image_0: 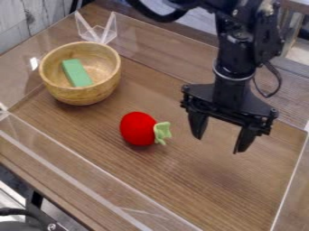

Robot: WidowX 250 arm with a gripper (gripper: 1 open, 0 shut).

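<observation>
My black gripper (pixel 223 123) hangs over the right half of the wooden table, its two fingers spread wide with nothing visible between them. Left of it lies a red round object (pixel 137 127) with a pale green piece at its right side, apart from the fingers. At the upper left, a wooden bowl (pixel 107 83) holds a green block (pixel 75 73).
A clear plastic object stands behind the bowl at the top left. The front of the table is clear. A black cable shows at the lower left corner.
</observation>
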